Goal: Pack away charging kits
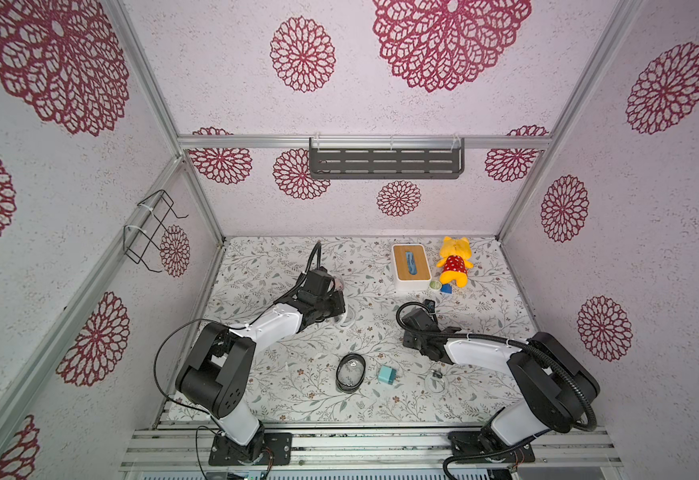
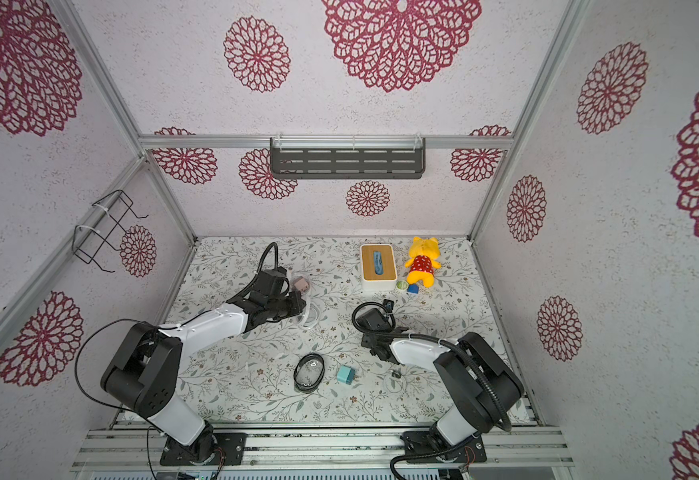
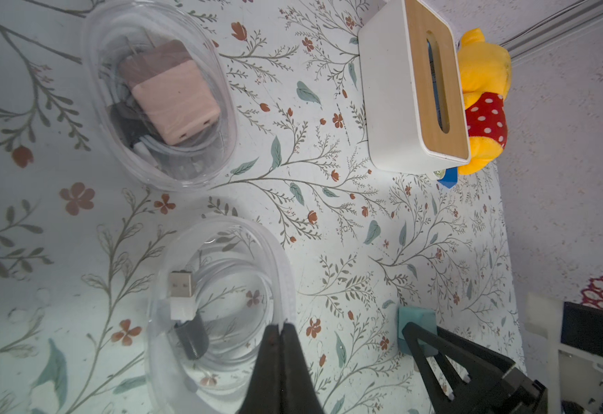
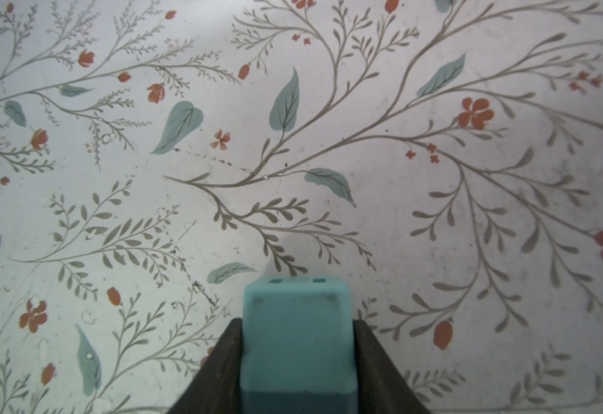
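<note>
In the left wrist view a clear oval container (image 3: 211,162) holds a pink charger block (image 3: 177,103) and a pale cable. A second clear container (image 3: 284,272) holds a coiled white cable with a plug. My left gripper is shut, nothing showing between its fingers, its tips over the second container's rim. My right gripper is shut on a teal charger, with fingers against both sides; the left wrist view shows this charger (image 3: 415,324) too. Another teal charger (image 1: 386,374) stands on the table beside a black oval coil (image 1: 338,376).
A white box (image 1: 411,283) with a wooden lid stands at the back right, a yellow plush (image 1: 455,254) beside it. A blue block (image 1: 446,289) and a small green item (image 1: 435,284) lie near its front. Open tabletop lies between the arms.
</note>
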